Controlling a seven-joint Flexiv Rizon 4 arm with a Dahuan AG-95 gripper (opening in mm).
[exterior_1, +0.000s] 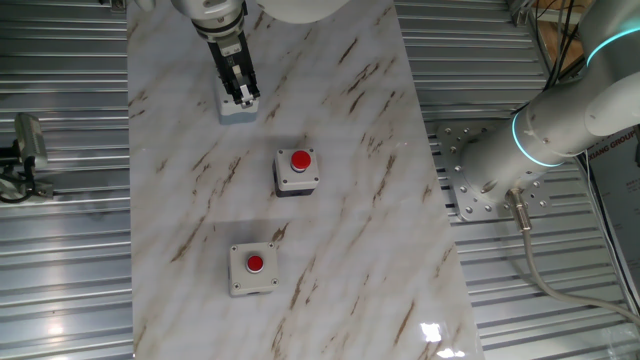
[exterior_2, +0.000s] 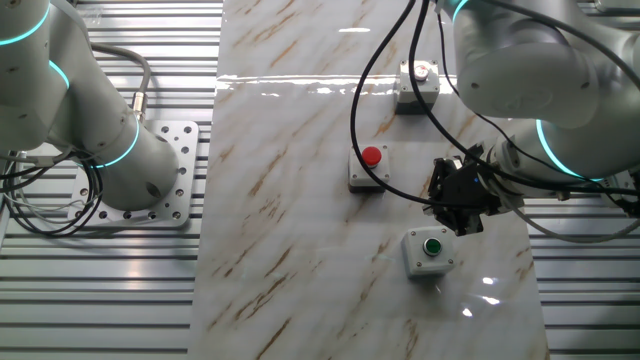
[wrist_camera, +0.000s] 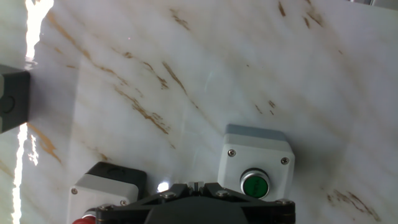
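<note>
Over the marble table hangs my gripper (exterior_1: 243, 98), its fingers together in the wrist view with nothing visible between them. In exterior view 1 it overlaps a pale box (exterior_1: 238, 112) and hides its top. The wrist view shows that box's green button (wrist_camera: 255, 184) just right of the fingertips; exterior view 2 shows the green-button box (exterior_2: 428, 252) beside the gripper, apart from it in the image. A red-button box (exterior_1: 296, 172) stands mid-table. Another red-button box (exterior_1: 254, 270) sits farther from the arm. Whether my fingers touch anything cannot be seen.
The marble tabletop (exterior_1: 360, 250) is mostly bare around the boxes. My own arm's base (exterior_1: 500, 160) stands on the slatted metal floor beside the table. Black cables (exterior_2: 357, 110) hang from my arm across exterior view 2.
</note>
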